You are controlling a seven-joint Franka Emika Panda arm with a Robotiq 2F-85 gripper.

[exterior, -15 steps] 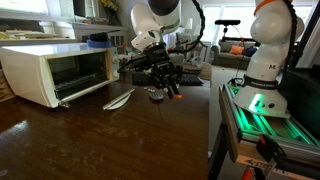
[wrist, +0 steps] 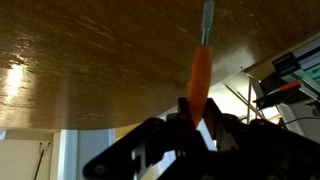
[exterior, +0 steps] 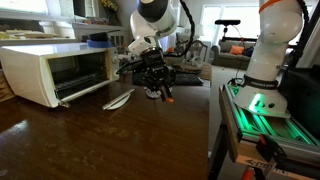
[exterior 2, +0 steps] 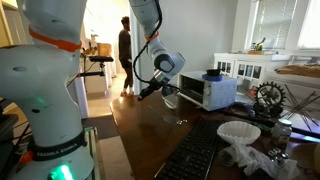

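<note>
My gripper is shut on an orange-handled tool [wrist: 200, 78]; a thin grey shaft [wrist: 208, 22] reaches away from the handle. What kind of tool it is, I cannot tell. In exterior view 1 the gripper [exterior: 164, 88] hangs low over the dark wooden table [exterior: 110, 142], near its right side, and only a small orange bit shows below the fingers. From exterior view 2 the gripper [exterior 2: 143, 96] appears at the far end of the table, the tool too small to make out clearly.
A white toaster oven [exterior: 82, 70] stands at the back left. Before it lies a thin pale utensil [exterior: 119, 100]. Exterior view 2 shows a black rack-like object [exterior 2: 190, 150], a white bowl [exterior 2: 239, 131] and a clear plastic bag [exterior 2: 268, 162]. The table's front area is clear.
My gripper has shifted a little to the left and down in exterior view 1, carrying the orange tool with it. Everything on the table stays put.
</note>
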